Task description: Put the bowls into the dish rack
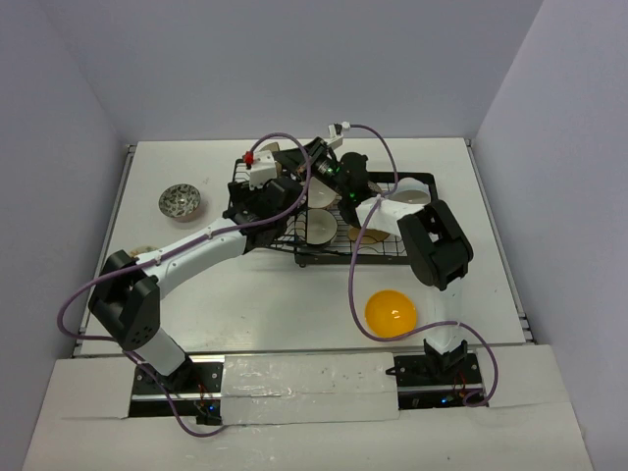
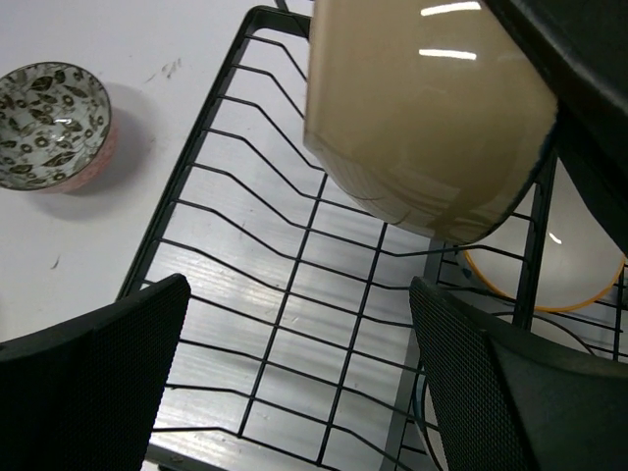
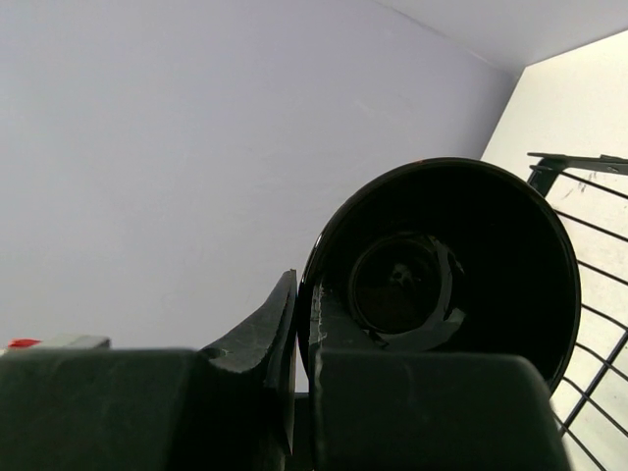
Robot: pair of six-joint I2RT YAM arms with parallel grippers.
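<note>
A bowl, beige outside (image 2: 422, 108) and black inside (image 3: 402, 285), is tilted on its side over the back left of the black wire dish rack (image 1: 336, 261). My right gripper is shut on its rim; whether the bowl touches the wires cannot be told. My left gripper stands open above the rack's left section, near that bowl, with only wires showing between its fingers. A patterned bowl (image 1: 182, 202) sits on the table left of the rack. On the table in front, a yellow bowl (image 1: 391, 314) stands alone.
The rack's right section bears several dishes, among them a white bowl (image 1: 320, 228) and a pale one (image 1: 412, 191). Something beige (image 1: 144, 249) lies at the table's left, partly behind the left arm. The front middle of the table is clear. Both arms crowd closely over the rack.
</note>
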